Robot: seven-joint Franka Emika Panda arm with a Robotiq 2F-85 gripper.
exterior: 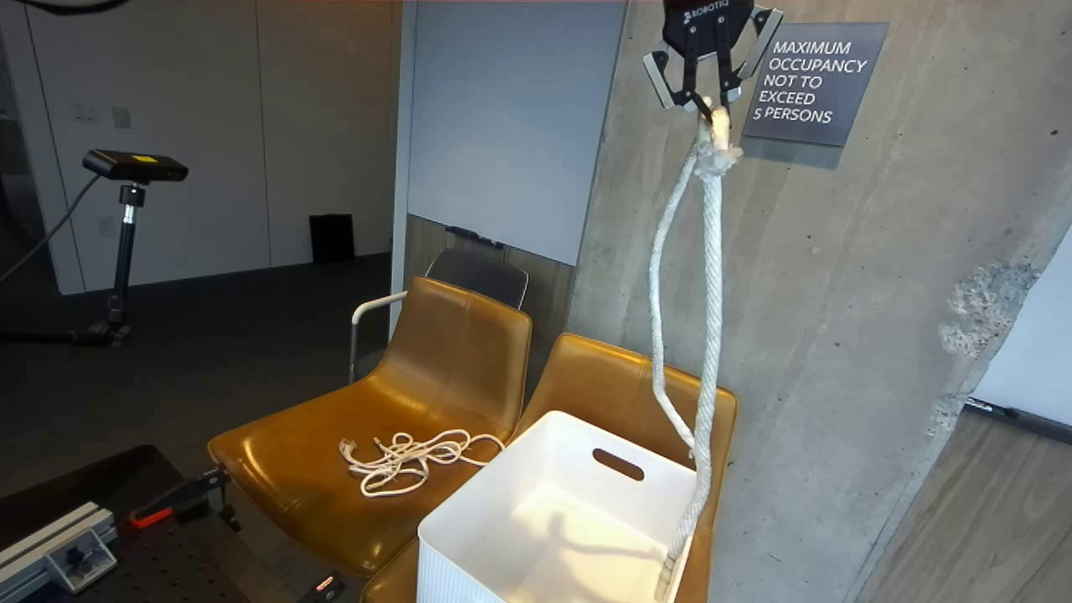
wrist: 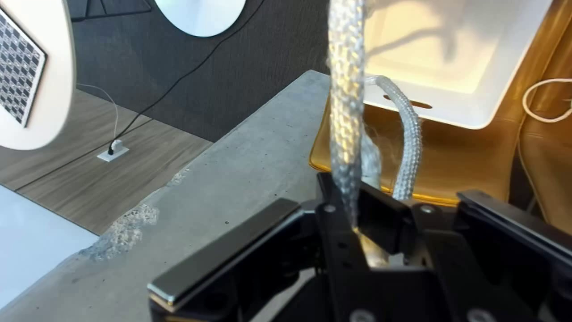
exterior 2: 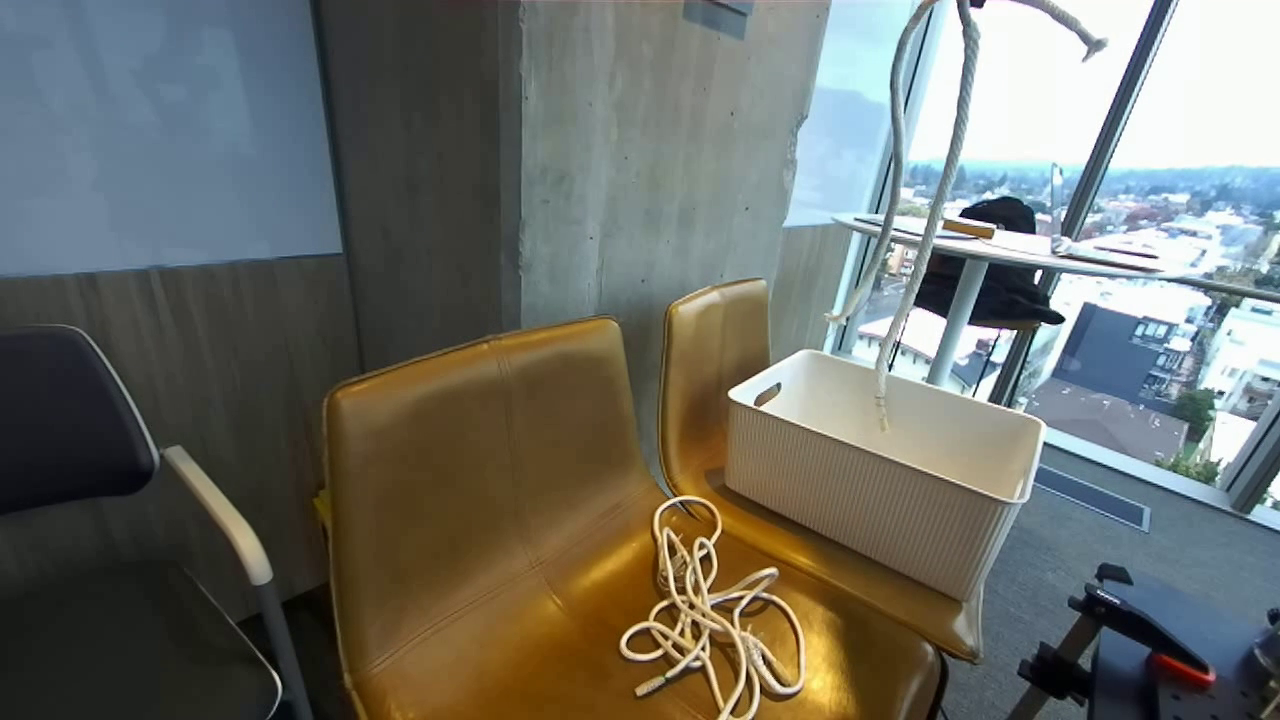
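My gripper (exterior: 715,104) is shut on a thick white rope (exterior: 711,291), high above the white bin. Two long strands dangle from the fingers. One rope end hangs down into the bin, and the other ends near its back rim. In exterior view 2 the rope (exterior 2: 948,180) comes down from the top edge, where a short end sticks out to the right; the gripper is mostly out of frame there. The bin (exterior 2: 864,480), ribbed outside, rests on a tan chair with an empty-looking floor. From the wrist view, the rope (wrist: 346,91) passes between the dark fingers.
A thinner white cord (exterior: 407,464) lies tangled on the neighbouring tan chair (exterior: 442,352). Behind the bin rises a concrete pillar (exterior: 804,332). A dark table with a red-handled clamp (exterior: 171,502) stands at lower left. A camera on a stand (exterior: 136,166) is further left.
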